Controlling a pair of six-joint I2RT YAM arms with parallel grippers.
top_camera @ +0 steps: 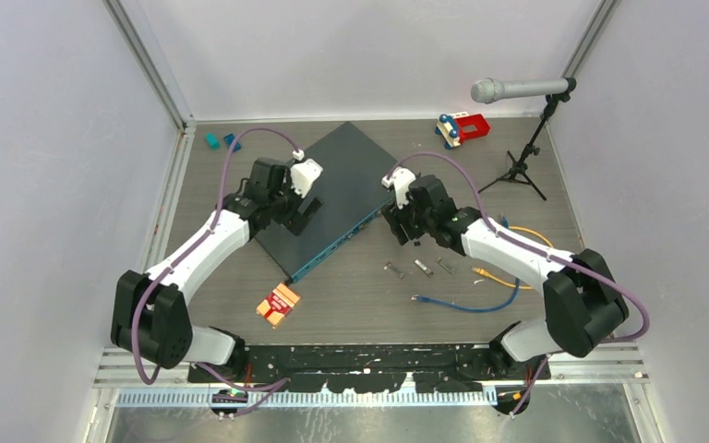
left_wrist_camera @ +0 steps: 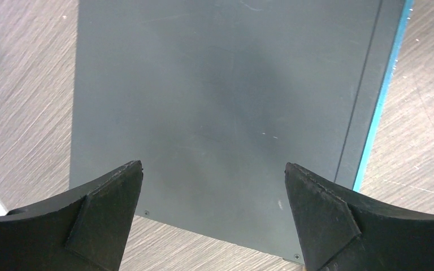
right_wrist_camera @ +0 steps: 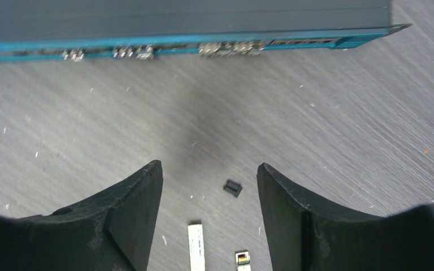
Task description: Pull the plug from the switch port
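Observation:
A dark, flat switch (top_camera: 351,157) with a blue port edge lies diagonally on the floor; its port strip (right_wrist_camera: 231,46) runs along the top of the right wrist view, with several metal ports. My left gripper hangs open over the switch's top, nothing between its fingers. My right gripper is part open above the floor just beside the port edge, nothing held. Below it lie a small dark piece (right_wrist_camera: 232,188), a pale strip (right_wrist_camera: 195,245) and a small module (right_wrist_camera: 243,258). I cannot make out a plug in the ports.
Yellow (top_camera: 497,277) and blue (top_camera: 462,307) cables lie at the right. A microphone stand (top_camera: 519,166) and red toy (top_camera: 471,126) stand behind; an orange box (top_camera: 278,305) lies front left. Floor in front of the switch is mostly clear.

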